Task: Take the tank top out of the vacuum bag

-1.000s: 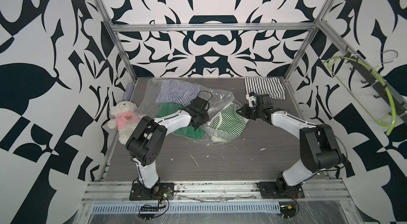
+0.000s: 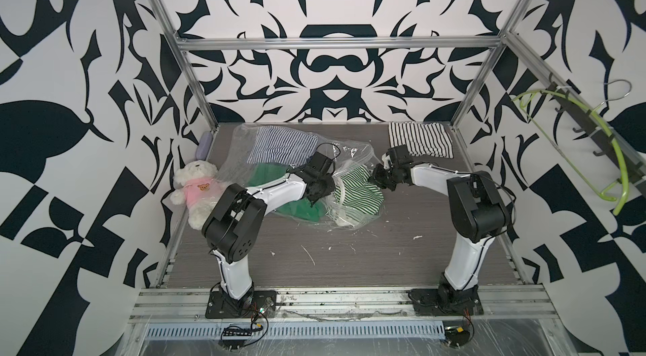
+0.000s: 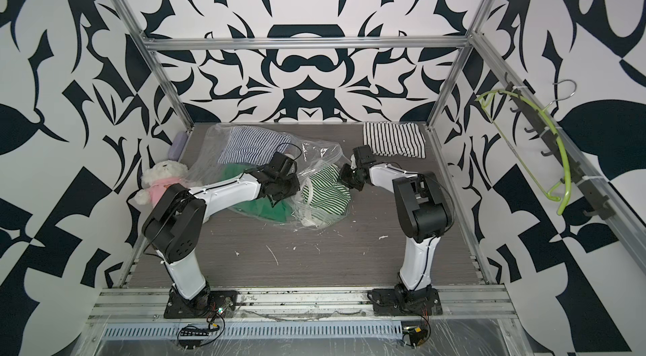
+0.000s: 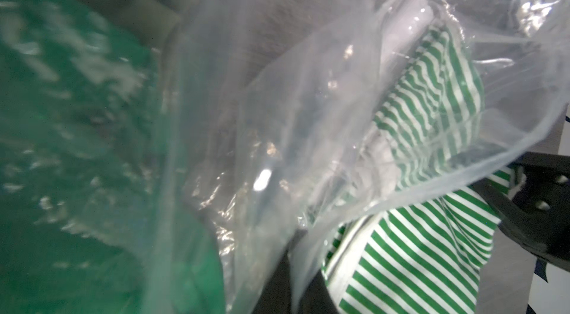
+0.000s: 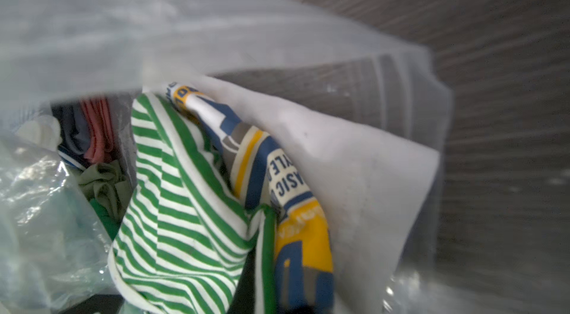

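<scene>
The green-and-white striped tank top (image 2: pixel 363 191) is partly inside the clear vacuum bag (image 2: pixel 237 147), at the bag's right end. My right gripper (image 2: pixel 378 177) is shut on the tank top's right edge; striped cloth (image 4: pixel 501 178) shows between its dark fingers in the left wrist view. My left gripper is shut on the bag's film, beside the tank top's white-trimmed edge. In the right wrist view, the striped cloth (image 5: pixel 178 213) is bunched against a yellow-and-blue printed cloth (image 5: pixel 302 231); the fingertips there are mostly hidden.
Under the film lie a green cloth (image 2: pixel 299 210) and a blue-striped cloth (image 2: pixel 282 145). A black-and-white striped cloth (image 2: pixel 421 139) is at the back right, a teddy bear (image 2: pixel 200 189) at the left. The front of the table (image 2: pixel 363 261) is bare.
My right gripper has moved a little to the left, bringing the tank top's right edge with it. The left arm is almost where it was.
</scene>
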